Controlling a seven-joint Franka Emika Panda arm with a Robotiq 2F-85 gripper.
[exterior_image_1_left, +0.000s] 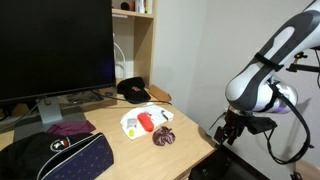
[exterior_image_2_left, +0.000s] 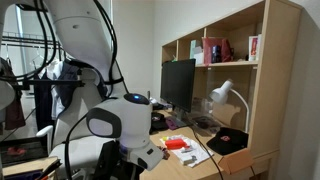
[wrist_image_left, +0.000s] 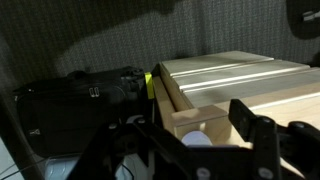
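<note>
At the right of the desk (exterior_image_1_left: 150, 165), past its edge, my gripper (exterior_image_1_left: 228, 134) points down and to the left. In the wrist view the gripper has its dark fingers (wrist_image_left: 262, 135) spread apart, with nothing held between them. Beneath that gap lies a corner of light wooden furniture (wrist_image_left: 230, 68), a round white spot on its near end. On the desk lie a red item (exterior_image_1_left: 146, 121) on white paper (exterior_image_1_left: 130, 128) and a crumpled dark maroon bundle (exterior_image_1_left: 163, 136).
A large monitor (exterior_image_1_left: 55, 50) and a navy pouch (exterior_image_1_left: 80, 160) occupy the desk's left side. A black cap (exterior_image_1_left: 132, 86) lies farther back, near the shelf (exterior_image_2_left: 265, 80) and white lamp (exterior_image_2_left: 222, 95). A black case (wrist_image_left: 85, 115) stands beside the wooden furniture.
</note>
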